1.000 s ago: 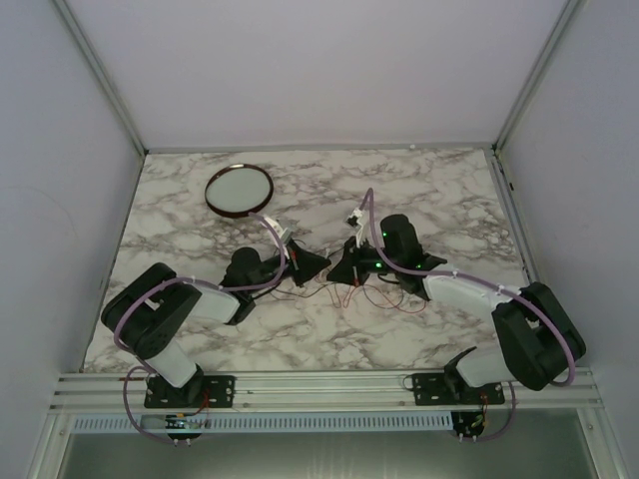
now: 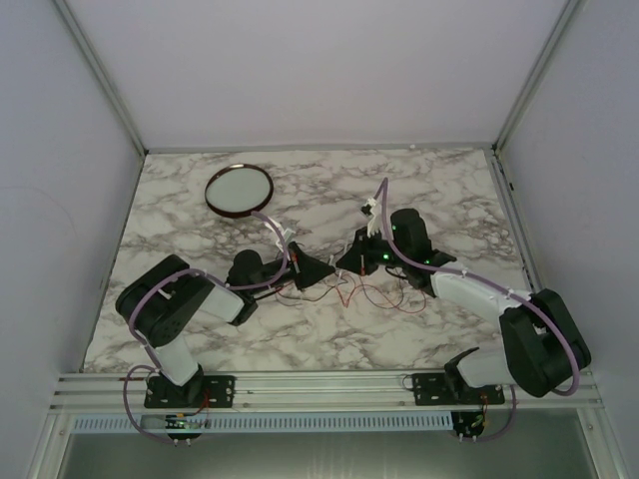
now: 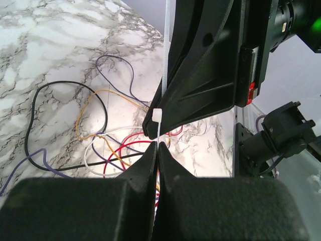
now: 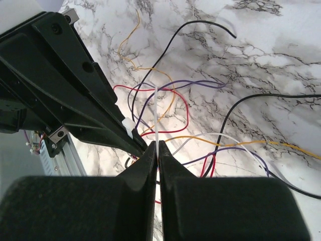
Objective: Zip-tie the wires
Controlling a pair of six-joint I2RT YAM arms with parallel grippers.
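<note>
Thin wires in black, purple, orange [image 3: 80,120], white and red [image 4: 187,113] lie loosely crossed on the marble table. In the left wrist view my left gripper is shut on a thin white zip tie, whose small head [image 3: 157,115] pokes up from its tips. Facing it closely is my right gripper, shut on a narrow white zip tie strip [image 4: 156,108] that stands up from its fingertips. Head and strip look apart in the right wrist view. Whether the tie loops around the wires is hidden below the fingers.
A round white disc with a dark rim [image 2: 271,190] lies at the table's back left. Both arms meet near the table's middle, leaving little room between them. The back right and front of the marble surface [image 2: 300,344] are clear.
My right gripper has shifted a little right and away from the front edge. The left gripper has moved slightly right, its tip still close to the right one.
</note>
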